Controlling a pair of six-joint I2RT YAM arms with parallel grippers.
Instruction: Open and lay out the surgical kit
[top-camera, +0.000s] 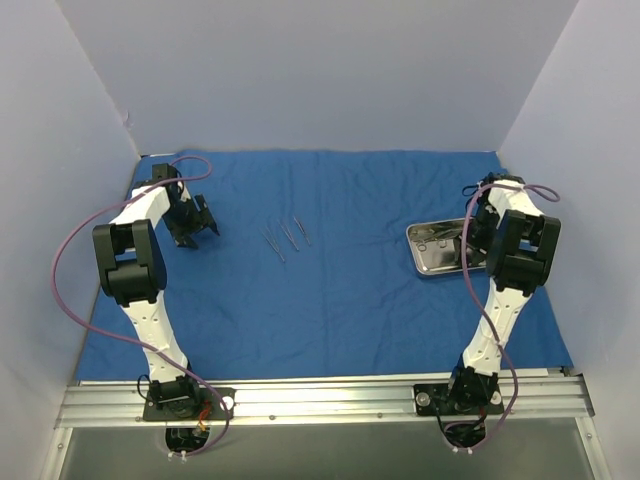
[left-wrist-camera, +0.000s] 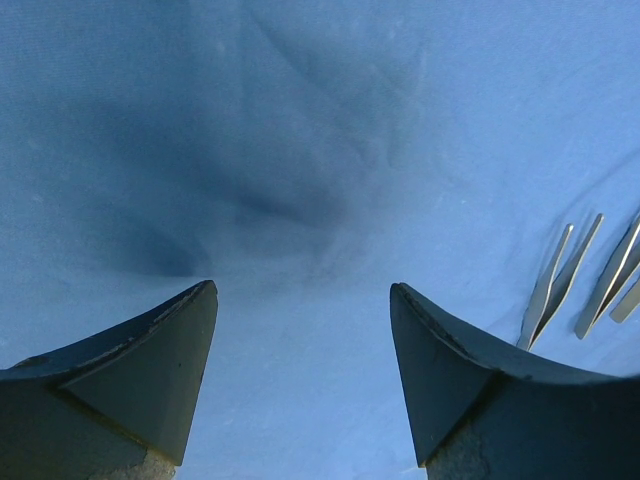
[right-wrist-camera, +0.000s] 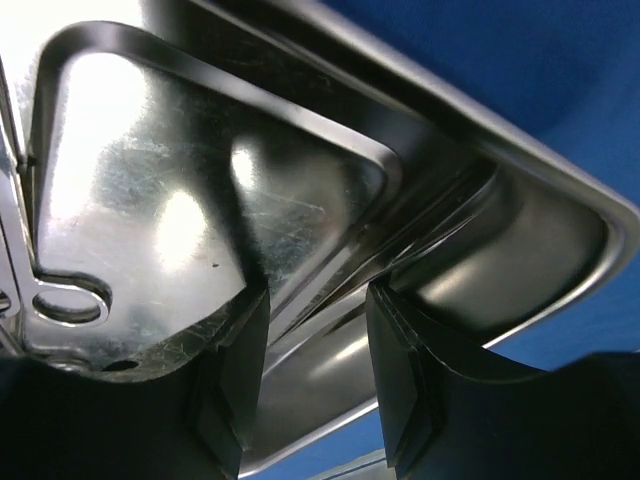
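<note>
A steel kit tray (top-camera: 425, 262) lies at the right of the blue cloth. My right gripper is down inside it, fingers apart at its bare floor and side, nothing between them; ring-handled instruments (right-wrist-camera: 66, 312) lie at the left of the right wrist view. Several slim tweezer-like instruments (top-camera: 287, 235) are spread on the middle-left cloth, also at the right edge of the left wrist view (left-wrist-camera: 545, 290). My left gripper stands open left of them over bare cloth, nothing between its fingers.
The blue cloth (top-camera: 340, 320) is clear at front, centre and back. Pale walls (top-camera: 320, 70) bound it at the back and both sides, and a metal rail (top-camera: 320, 390) runs along the front edge.
</note>
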